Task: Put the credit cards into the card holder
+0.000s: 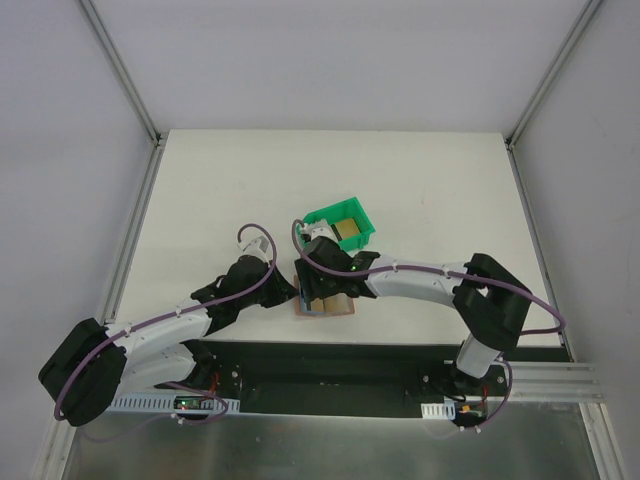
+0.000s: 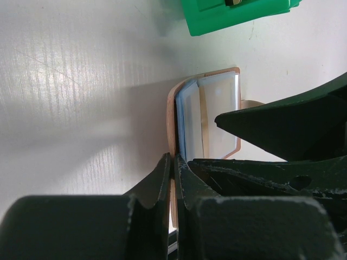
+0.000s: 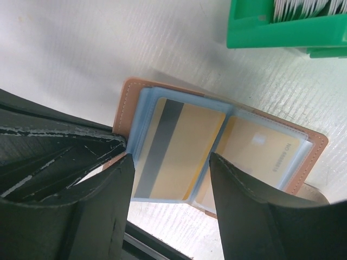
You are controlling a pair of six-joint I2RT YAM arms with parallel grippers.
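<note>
The open brown card holder point(image 3: 140, 89) lies on the table. A gold card with a dark stripe point(image 3: 187, 143) sits in its left, blue-edged sleeve; another gold card point(image 3: 260, 157) shows in the right sleeve. My left gripper is shut on the holder's thin left edge, which passes between its fingertips. Over the left sleeve, my right gripper stands open, one finger to each side of the striped card, not closed on it. From above, the right gripper point(image 1: 308, 296) partly hides the holder.
Behind the holder stands a green box point(image 1: 360, 213) with a gold card point(image 1: 347, 228) and white dividers inside. The arms crowd close together over the holder. Both sides of the white table are clear.
</note>
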